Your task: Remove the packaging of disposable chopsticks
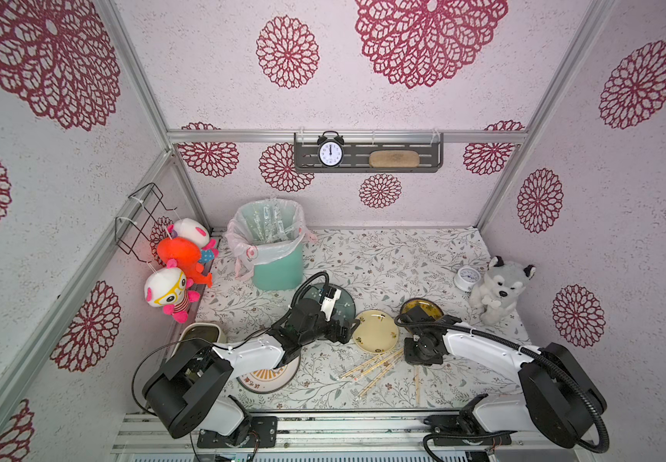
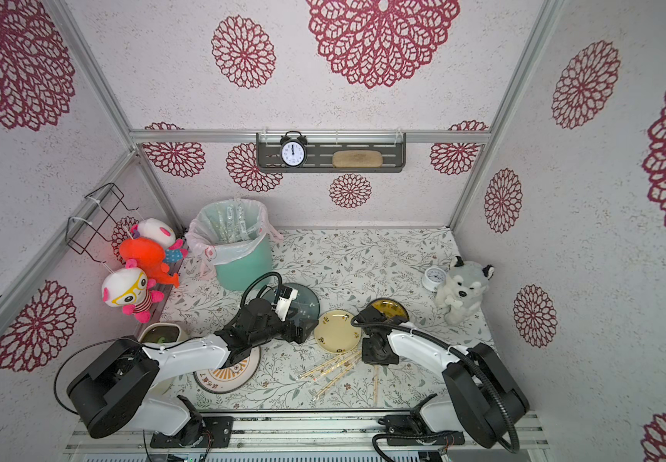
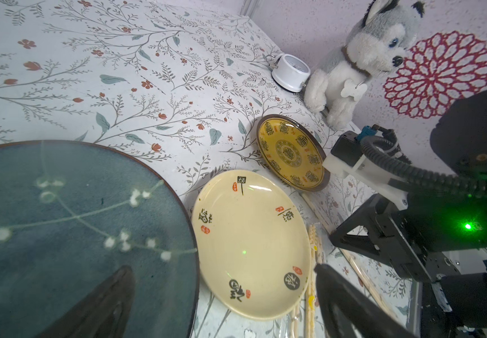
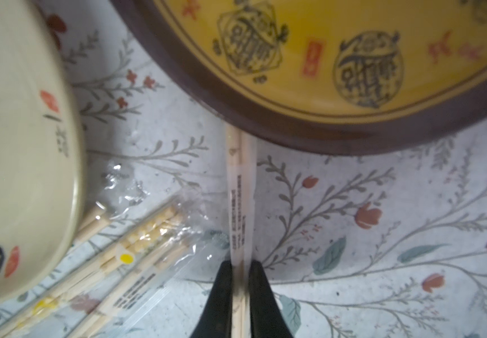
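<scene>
One packaged pair of chopsticks [image 4: 240,191], in a clear sleeve with dark print, lies straight on the cloth with its far end under the rim of the yellow-brown plate [image 4: 288,132]. My right gripper has its fingertips close on both sides of this packet; whether they press on it is unclear. More wrapped chopsticks [image 4: 136,276] lie slanted to the left, their ends reaching toward the cream plate [image 4: 23,140]. Wide open and empty, my left gripper hangs over the edges of the dark blue plate [image 3: 85,242] and the cream plate.
A green bin [image 1: 277,269] with a pink-white liner, holding clear plastic, stands at the back left. The husky toy [image 1: 502,288] and a small white clock [image 1: 467,278] are at the right. Another patterned plate [image 1: 271,377] lies under the left arm. The table's back middle is clear.
</scene>
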